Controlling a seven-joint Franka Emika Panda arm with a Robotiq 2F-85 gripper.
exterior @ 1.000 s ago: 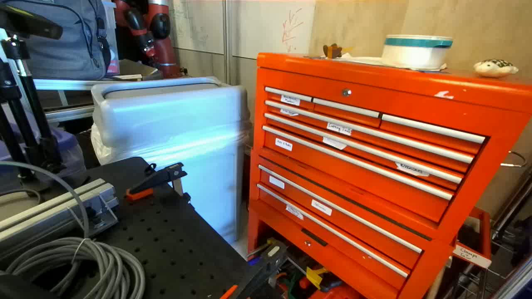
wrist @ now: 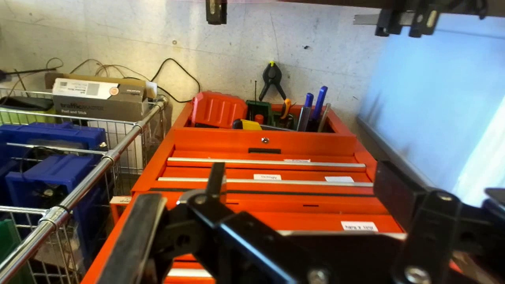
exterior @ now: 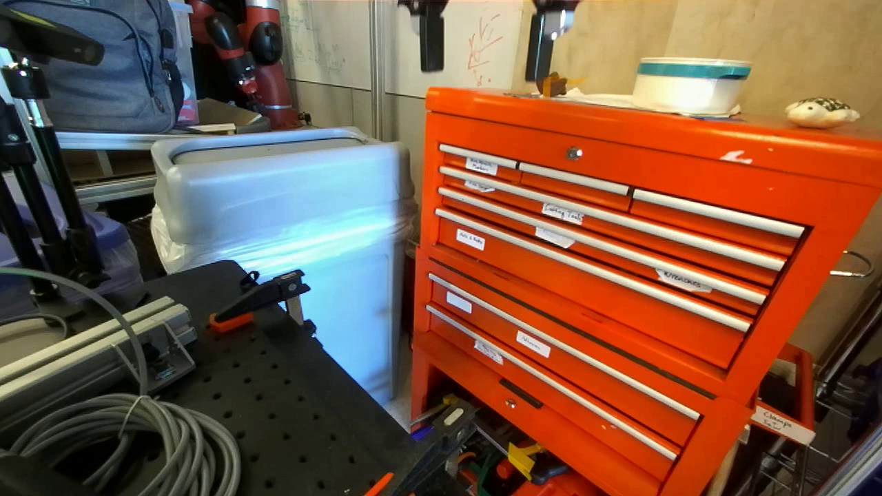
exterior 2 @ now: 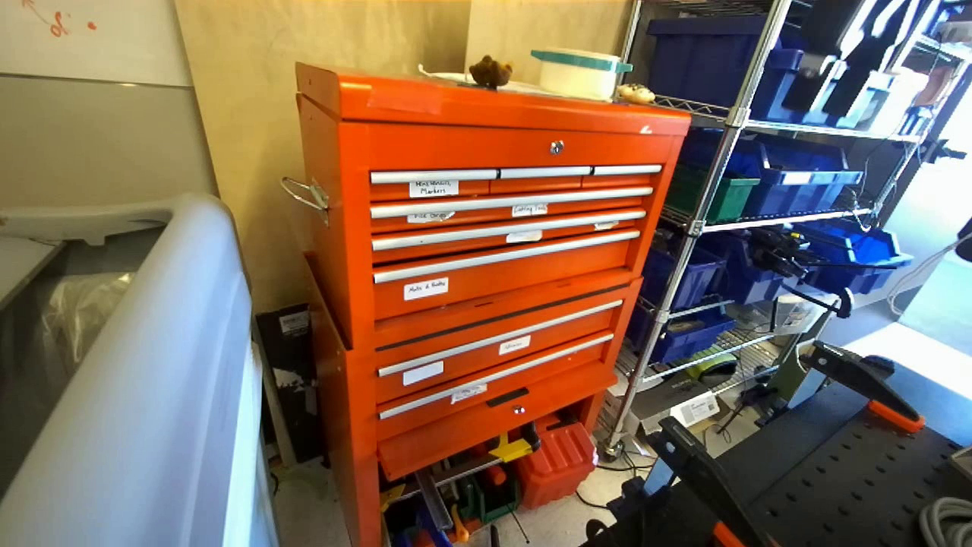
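Observation:
My gripper [exterior: 486, 73] hangs at the top edge of exterior view 1, its two black fingers wide apart with nothing between them. It appears above the left part of the red tool cabinet [exterior: 579, 269]. In the wrist view, the open gripper shows in front of the cabinet's drawers, which look upside down there. On the cabinet top are a small brown figure [exterior: 551, 84], a white round container [exterior: 691, 87] with a teal rim and a small spotted plush [exterior: 821, 112]. All the labelled drawers look closed.
A grey bin [exterior: 285, 248] stands left of the cabinet. The black perforated table [exterior: 306, 397] carries clamps and a coiled grey cable [exterior: 165, 438]. Wire shelving [exterior 2: 720, 182] with blue bins is on the cabinet's right. Tools lie below the drawers.
The gripper's fingers have come into exterior view 1 at the top edge, where none showed a second ago. The cabinet and the objects on it look unmoved.

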